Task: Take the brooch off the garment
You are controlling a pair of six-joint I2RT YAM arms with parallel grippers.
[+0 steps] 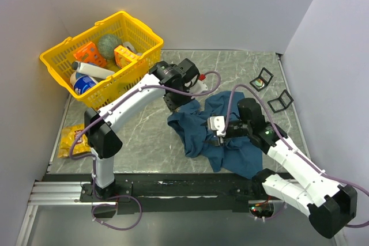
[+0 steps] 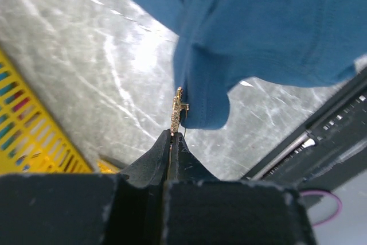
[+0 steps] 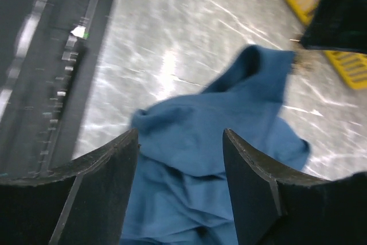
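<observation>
The blue garment (image 1: 216,125) lies crumpled on the marbled table under both arms. At its edge sits a thin gold brooch (image 2: 177,113), upright in the left wrist view and touching the cloth. My left gripper is shut on the brooch's lower end; whether its pin still passes through the cloth cannot be told. In the top view the left arm mostly hides the brooch. My right gripper hangs over the garment, its fingers (image 3: 125,153) apart with no cloth visibly pinched between them.
A yellow basket (image 1: 63,47) full of objects stands at the back left. Below it lies a yellow packet (image 1: 68,140). Two small black frames (image 1: 280,101) rest at the right. Bare table (image 1: 147,145) shows left of the garment.
</observation>
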